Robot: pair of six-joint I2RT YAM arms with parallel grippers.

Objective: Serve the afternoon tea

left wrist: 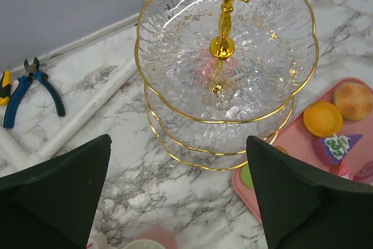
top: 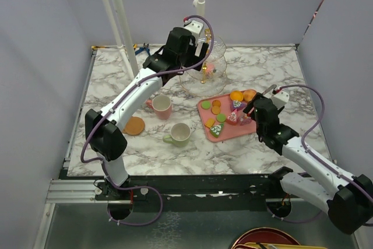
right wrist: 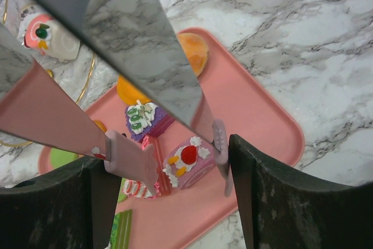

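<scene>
A tiered glass stand with gold rims (left wrist: 175,39) stands at the back, a pink item visible within it. My left gripper (top: 195,56) is open above and before it, nothing between its fingers. A pink tray (top: 233,132) holds cakes and treats, including an orange round (left wrist: 322,118), a purple cake (right wrist: 145,122) and an oval berry-topped cake (right wrist: 187,162). My right gripper is open low over that tray, with metal blades between or above its pads, over the cakes.
A pink cup (top: 162,109), a green mug (top: 180,136) and a brown coaster (top: 134,126) occupy the left-middle. Blue pliers (left wrist: 23,91) and white pipes lie at the back left. The front table edge is clear.
</scene>
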